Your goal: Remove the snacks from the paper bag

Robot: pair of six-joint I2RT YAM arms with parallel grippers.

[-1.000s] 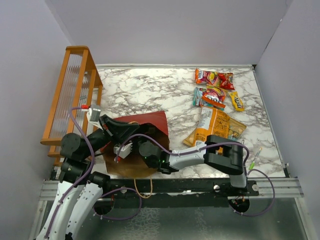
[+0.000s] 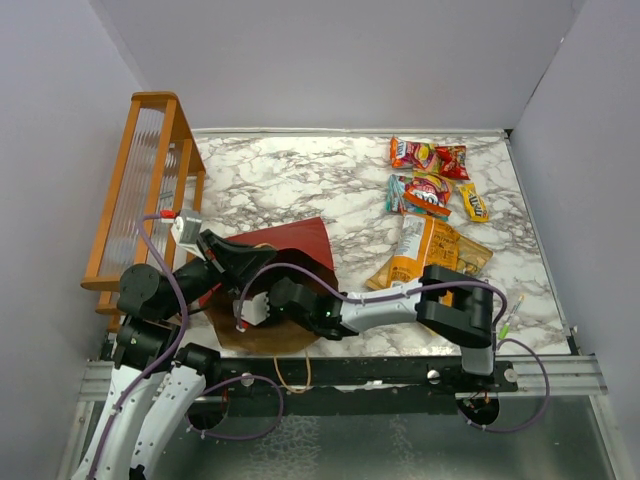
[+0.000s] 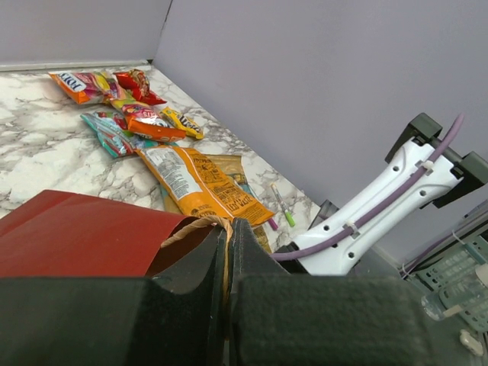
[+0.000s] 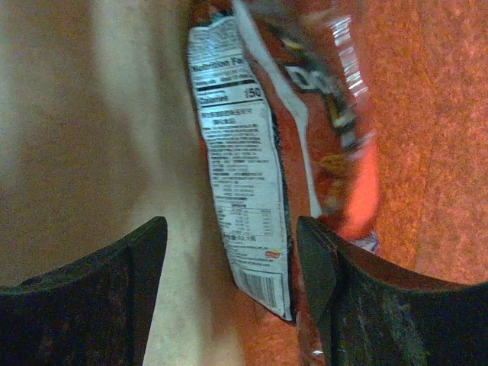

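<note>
The paper bag (image 2: 262, 340) lies with its red side (image 2: 300, 240) toward the back and its opening facing the front. At its upper rim my left gripper is shut on the twisted rope handle (image 3: 200, 223), which runs between its fingers. My right gripper reaches inside the bag, its fingers spread apart. Just ahead of them is a red snack packet (image 4: 293, 145) with a white nutrition label. The right finger overlaps the packet's lower part; the left one is over the bare tan bag wall. The packet's far end is blurred.
Several snack packets (image 2: 428, 190) lie at the back right of the marble table, with a large orange packet (image 2: 424, 248) nearer. A wooden rack (image 2: 150, 190) stands at left. The table's back middle (image 2: 300, 180) is clear.
My right arm has shifted within the bag's opening, its gripper now further toward the front and lower. The left arm stays in place, and the snacks on the table have not moved.
</note>
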